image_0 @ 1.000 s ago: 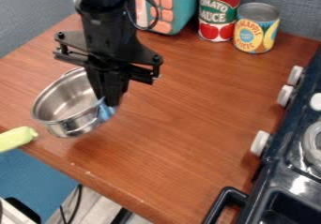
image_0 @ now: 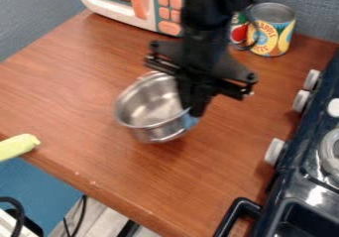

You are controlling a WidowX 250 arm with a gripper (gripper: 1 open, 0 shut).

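Note:
My black gripper (image_0: 188, 100) reaches down from the top centre onto the right side of a steel pot (image_0: 143, 111) on the wooden table. A light blue piece shows at the pot's right rim, by the fingertips. Whether the fingers are closed on the rim is hidden.
A toy stove (image_0: 304, 181) with white knobs fills the right edge. A yellow can (image_0: 275, 33) and a partly hidden red can stand at the back right, a toy microwave (image_0: 119, 3) at the back. A pale yellow object (image_0: 16, 146) lies at the left edge. The front table is clear.
My gripper and the pot have moved to the right, and slightly back, across the table over the last second.

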